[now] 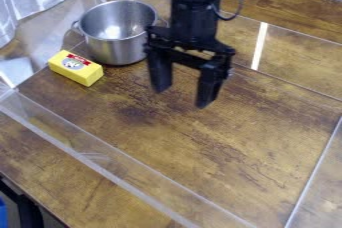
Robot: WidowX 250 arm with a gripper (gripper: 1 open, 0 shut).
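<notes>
My black gripper point(186, 82) hangs over the middle of the wooden table, its two fingers spread apart with nothing visible between them; it is slightly blurred. A silver metal pot point(110, 34) stands behind it to the left. A yellow box point(75, 68) with a red-and-white label lies in front of the pot at the left, apart from the gripper.
The front and right of the table point(201, 172) are clear bare wood. Transparent edging runs along the left and right sides. A white crumpled object point(16, 70) sits at the far left edge.
</notes>
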